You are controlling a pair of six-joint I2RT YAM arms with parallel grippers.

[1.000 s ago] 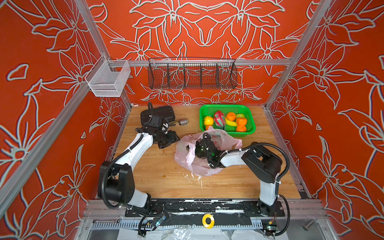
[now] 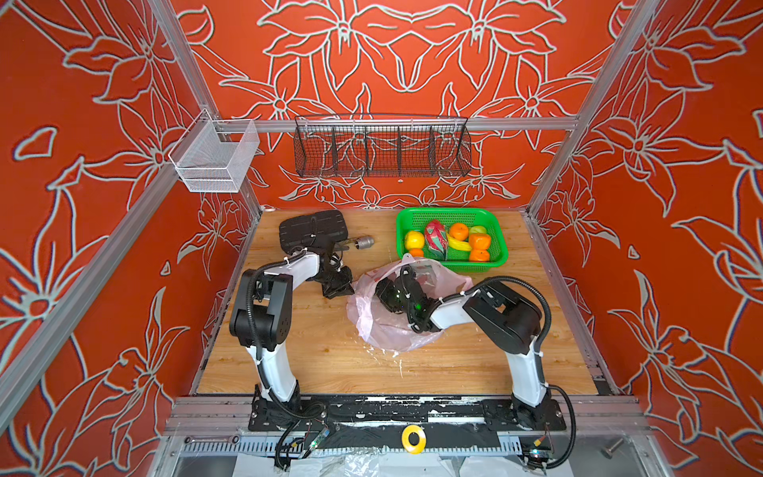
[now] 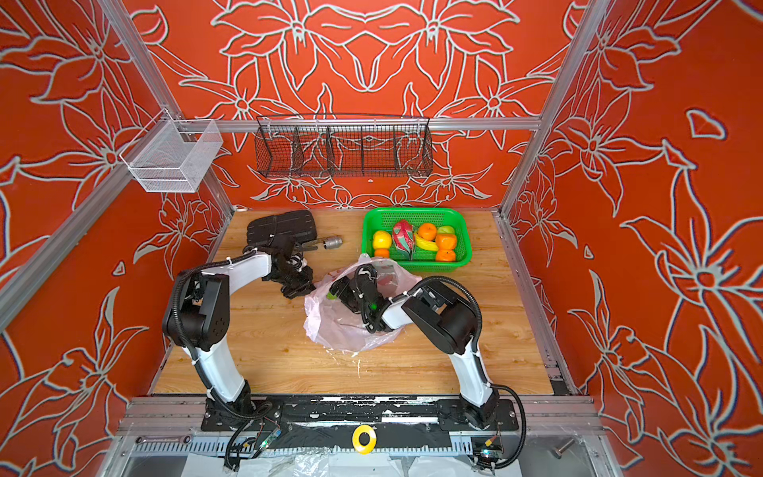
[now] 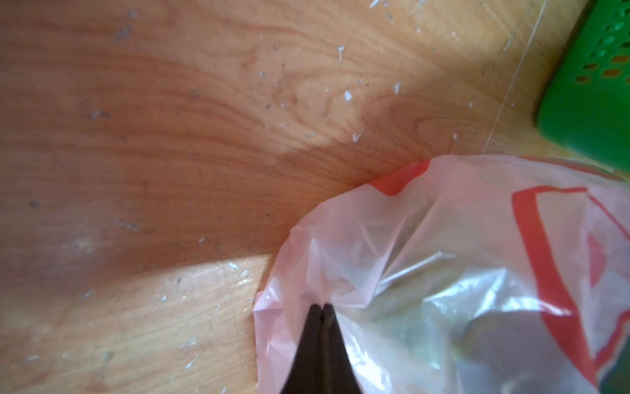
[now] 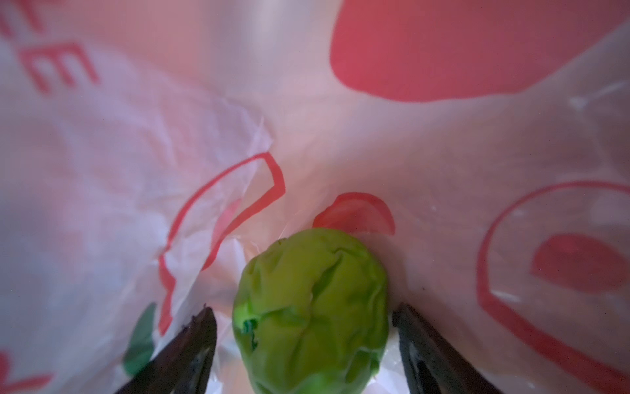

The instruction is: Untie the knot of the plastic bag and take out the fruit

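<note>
A pink translucent plastic bag (image 2: pixel 369 326) lies spread open on the table. Inside it a green, lumpy fruit (image 5: pixel 308 302) sits between the open fingers of my right gripper, which reaches down into the bag; the right wrist view is blurred at the edges. In the left wrist view my left gripper is shut over the bag's left edge, with nothing clearly visible between its fingers.
A green basket (image 2: pixel 496 246) of assorted fruit stands behind the bag at right. A black board (image 2: pixel 310 222) and a metal tool (image 2: pixel 364 242) lie at back left. Bare table (image 2: pixel 318 365) shows in front and at the sides.
My left arm has swung rightward, its wrist now turned down beside the bag. My right gripper has shifted slightly left within the bag.
</note>
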